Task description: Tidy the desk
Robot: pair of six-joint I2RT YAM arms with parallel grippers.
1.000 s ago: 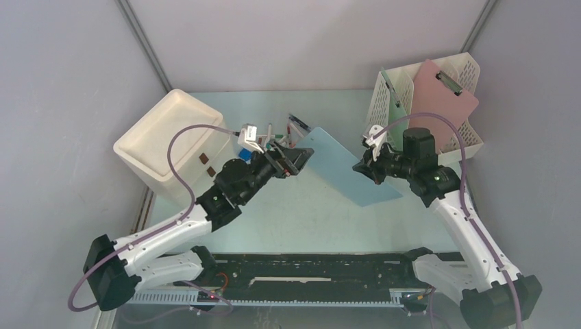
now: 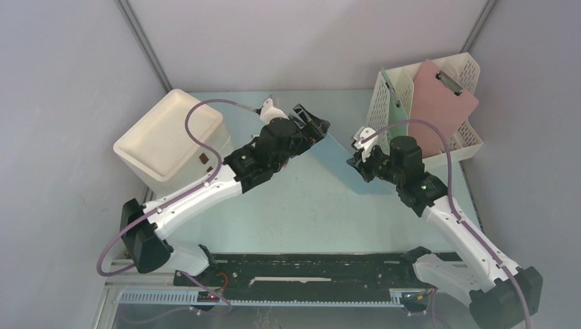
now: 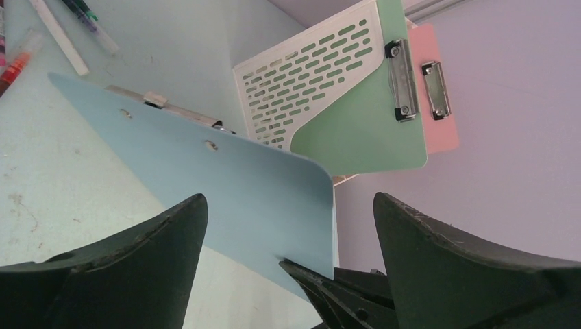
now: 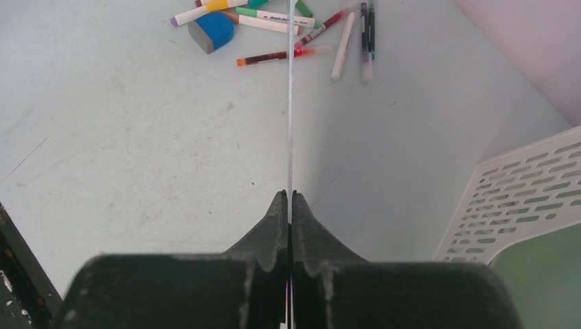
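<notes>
A blue clipboard (image 2: 346, 168) hangs tilted over the desk, seen edge-on as a thin strip (image 4: 290, 123) in the right wrist view. My right gripper (image 2: 357, 161) is shut on it. My left gripper (image 2: 308, 123) is open near the clipboard's upper end, its fingers spread. A rack (image 2: 380, 103) (image 4: 521, 199) at the back right holds a green clipboard (image 3: 356, 137) and a pink clipboard (image 2: 438, 106). Loose markers (image 4: 267, 55) and a blue-grey eraser (image 4: 212, 31) lie on the desk, mostly hidden in the top view.
A cream box (image 2: 157, 127) stands at the left of the desk. The desk's front middle (image 2: 288, 226) is clear. Walls bound the desk on the sides and back.
My left gripper has moved toward the back and right, over the markers. My right gripper has shifted slightly toward the back and left with the blue clipboard.
</notes>
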